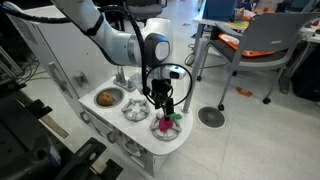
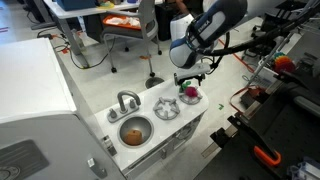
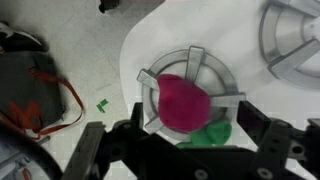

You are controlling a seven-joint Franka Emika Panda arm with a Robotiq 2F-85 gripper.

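Observation:
A rounded pink-red object [image 3: 184, 104] with a green part [image 3: 212, 134] lies on a grey burner ring [image 3: 196, 60] in the wrist view. In exterior view 1 the same pink object [image 1: 166, 125] sits on the ring nearest the counter's right end. Above it hangs my gripper, its two dark fingers [image 3: 262, 138] wide apart, one to each side of the pink object in the wrist view. From outside, the gripper [image 1: 163, 101] is pointing down, a little above the object. No contact can be made out.
A second burner ring [image 1: 136, 109] lies beside the first. Further along are a round sink [image 2: 134, 130] with an orange-brown thing [image 2: 133, 137] inside and a faucet [image 2: 128, 101]. A grey chair [image 1: 257, 39] and a floor drain [image 1: 211, 117] are off the counter.

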